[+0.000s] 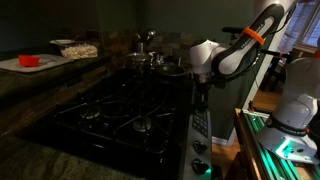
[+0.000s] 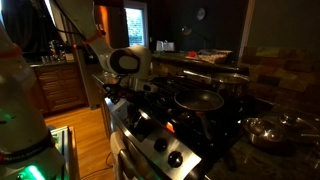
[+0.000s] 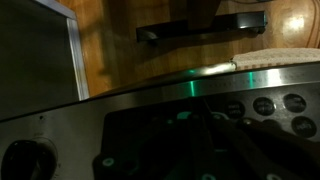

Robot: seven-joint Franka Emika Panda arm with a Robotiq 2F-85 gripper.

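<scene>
In exterior view 1, my gripper (image 1: 202, 97) is a small dark shape below the white wrist, over the front edge of the stove (image 1: 125, 115) near its far end. It is shut, and nothing shows between its fingers. From exterior view 2, the white wrist (image 2: 128, 62) is beside the stove's front, close to the control knobs (image 2: 160, 145); the fingertips are lost in the dark there. The wrist view looks down on a metal edge (image 3: 150, 97) with wood floor beyond it. Fingers are hard to make out in that view.
A dark pan (image 2: 199, 101) sits on the stove, with another pan (image 2: 217, 76) behind it. A steel pot (image 2: 270, 131) stands on the counter at right. A red item (image 1: 28, 60) lies on a white tray at the back left. Much of the stovetop is clear.
</scene>
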